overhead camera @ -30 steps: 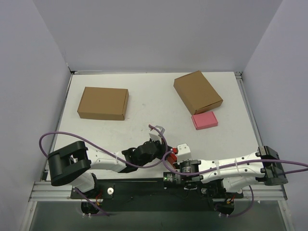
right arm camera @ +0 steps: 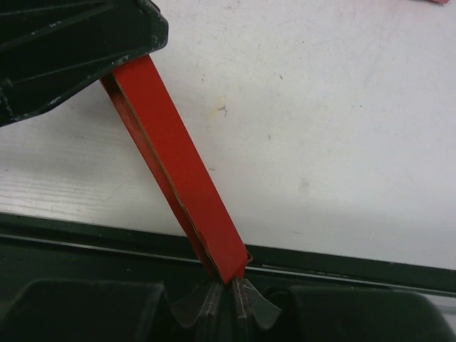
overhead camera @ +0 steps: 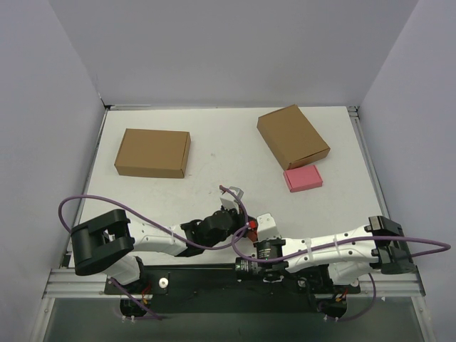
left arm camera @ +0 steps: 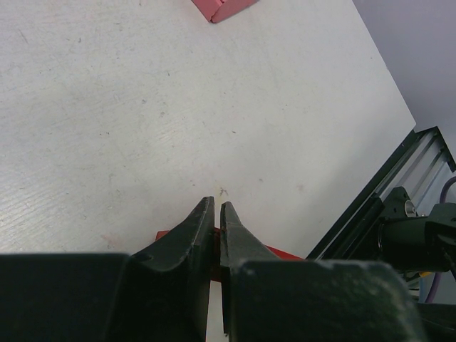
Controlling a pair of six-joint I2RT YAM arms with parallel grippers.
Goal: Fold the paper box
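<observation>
A small red cardboard box runs diagonally in the right wrist view, from my left gripper's dark finger at upper left down to my right gripper at the bottom. My left gripper is shut on the red box, which shows behind and beside its fingertips. My right gripper's fingertips are at the red box's lower end, close together; how far apart they stand is hard to tell. In the top view both grippers meet at the front middle, largely hiding the red box.
Two brown cardboard boxes lie at the back left and back right. A pink box sits below the right one. The centre of the white table is clear.
My right arm has shifted slightly left and toward the front edge, and less of the red box shows in the top view. My left arm is nearly unchanged.
</observation>
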